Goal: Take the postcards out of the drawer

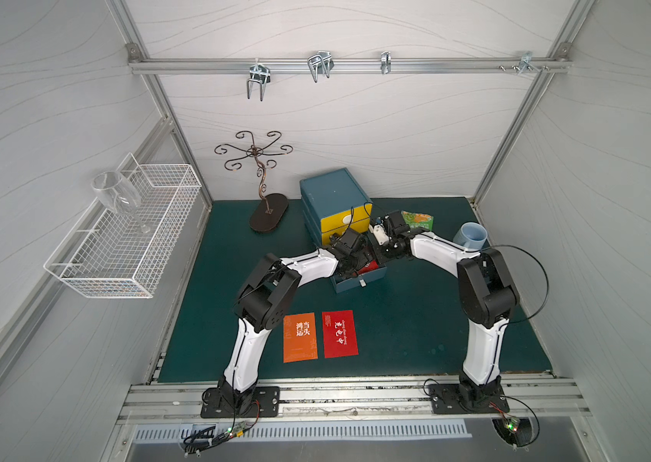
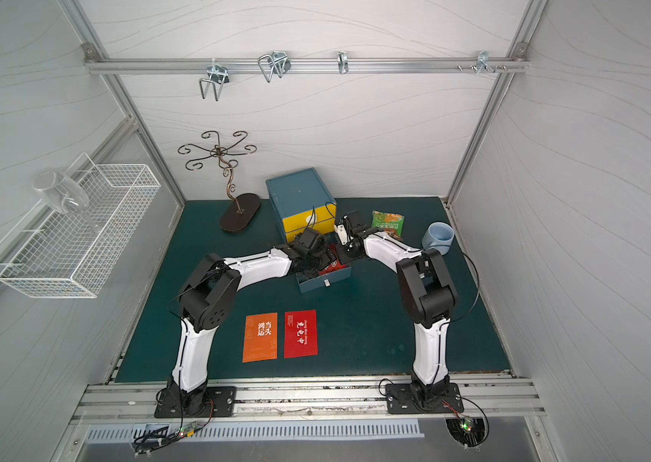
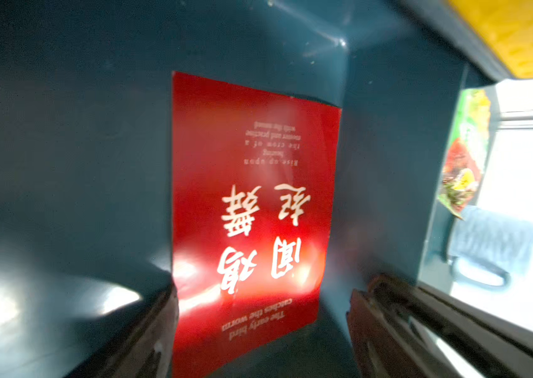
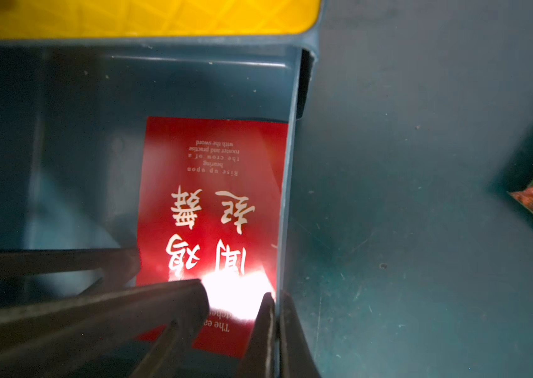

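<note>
A red postcard (image 3: pixel 254 163) with white characters lies inside the open drawer (image 2: pixel 314 283) of the blue box. My left gripper is low in the drawer, its fingers apart at either side of the card's near part, not shut on it. My right gripper is shut at the drawer's right wall, the thin rim running to its fingertips. An orange postcard (image 1: pixel 300 337) and another red postcard (image 1: pixel 340 333) lie side by side on the table in front.
The box (image 1: pixel 333 192) with yellow front stands behind the drawer. A green packet (image 2: pixel 388 221) and blue mug (image 2: pixel 438 235) are at the right. A metal stand (image 1: pixel 267 211) is at back left, a wire basket (image 1: pixel 121 269) farther left. The front right table is clear.
</note>
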